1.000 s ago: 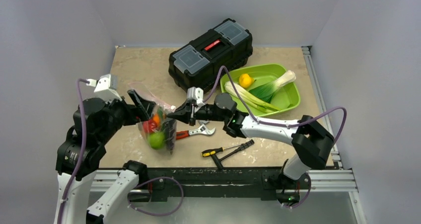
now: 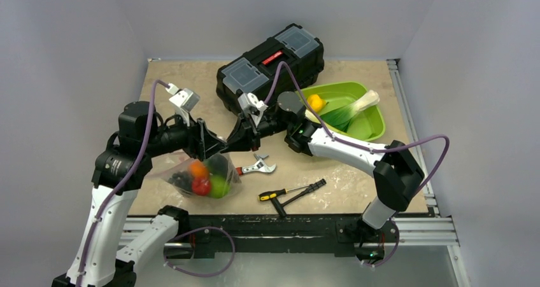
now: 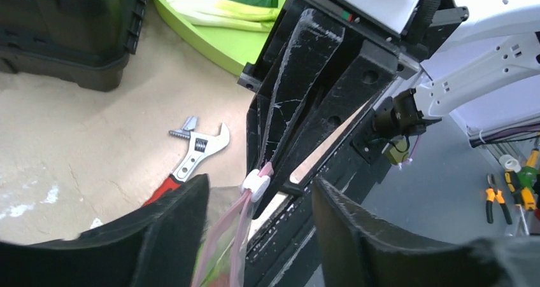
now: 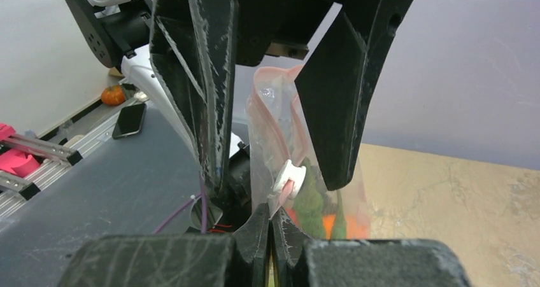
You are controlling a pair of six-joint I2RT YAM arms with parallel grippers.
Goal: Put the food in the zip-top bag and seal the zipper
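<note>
A clear zip bag (image 2: 210, 182) holding red, orange, green and dark food hangs low at the left of the table. Its white slider (image 3: 255, 184) sits on the pink zipper near the bag's corner. My right gripper is shut on that zipper end just below the slider (image 4: 290, 177). My left gripper stands part open beside the slider and close over the right gripper's tips, the bag's pink zipper running between its fingers. In the right wrist view its black fingers flank the upper bag.
A green bin (image 2: 363, 128) with leek and lemon stands at the right, a black toolbox (image 2: 267, 64) at the back. An adjustable wrench (image 2: 258, 166), screwdriver (image 2: 274, 193) and another black tool (image 2: 299, 196) lie on the table in front.
My left gripper has swung rightward toward the right gripper's tips. The right arm has shifted slightly, and the bag has turned, its bottom swinging rightward.
</note>
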